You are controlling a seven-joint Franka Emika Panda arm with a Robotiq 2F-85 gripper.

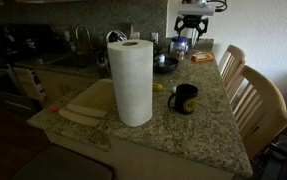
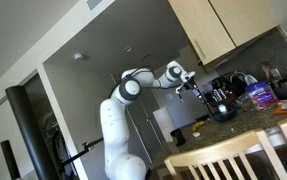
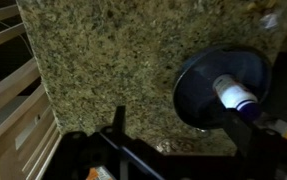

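Above the far end of the counter my gripper (image 1: pixel 191 27) hangs open, its fingers spread and nothing between them. Looking down in the wrist view, the open gripper shows at the bottom edge, over the speckled counter (image 3: pixel 113 70). A dark round bowl (image 3: pixel 190 95) lies to the right in that view, and in it rests a white bottle (image 3: pixel 223 85) with a blue cap. Exterior view 1 has the dark bowl (image 1: pixel 167 66) on the counter, lower than the gripper and nearer the camera. In exterior view 2 the gripper (image 2: pixel 187 92) is well above the countertop.
A paper towel roll (image 1: pixel 132 85) and a black mug (image 1: pixel 184 99) stand on the near counter. Near the wall is a container (image 1: pixel 179 46) with a purple lid. Wooden chairs (image 1: pixel 256 105) line the right side. Some counter lies bare beyond the mug.
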